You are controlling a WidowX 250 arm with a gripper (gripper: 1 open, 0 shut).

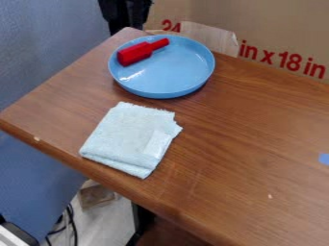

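Note:
A blue plate [174,76] rests on the wooden table near its back left, holding a red cylindrical object [139,52] on its left side. A folded pale cloth [129,137] lies on the table in front of the plate. The black gripper [125,13] is at the top edge of the view, above and behind the plate, mostly out of frame; whether it is open or shut cannot be made out.
The wooden table [257,144] is clear across its right part, apart from a small blue patch [324,159] at the right edge. A cardboard panel [276,34] with red lettering stands behind the table. The left table edge drops to floor with cables.

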